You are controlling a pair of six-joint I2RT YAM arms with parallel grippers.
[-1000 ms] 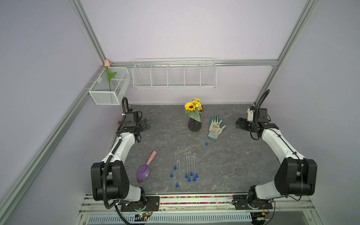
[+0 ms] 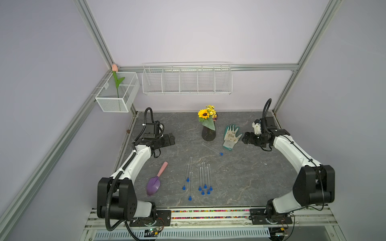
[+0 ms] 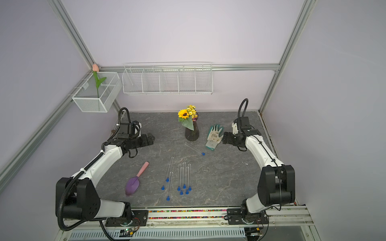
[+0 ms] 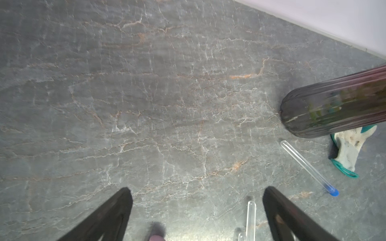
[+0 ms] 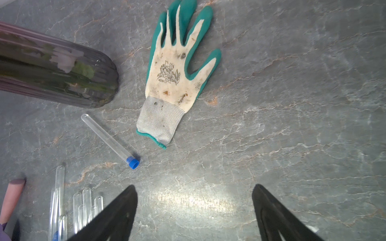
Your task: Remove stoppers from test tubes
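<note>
Several clear test tubes with blue stoppers lie flat at the front middle of the table, stopper ends toward the front edge. Another stoppered tube lies apart from them, its blue stopper pointing toward the front right. One blue stopper lies left of the group, with no tube clearly seen at it. My left gripper hangs over the table's left side, open and empty. On the right, beside the glove, my right gripper is also open with nothing between its fingers.
A dark vase of flowers stands at the back middle, a glove to its right. A purple scoop lies at the front left. Wire baskets hang on the back wall. The front right tabletop is clear.
Both arms have moved inward: the left gripper to the right and slightly forward, the right gripper to the left and slightly forward. Tubes, glove, scoop and vase are unmoved.
</note>
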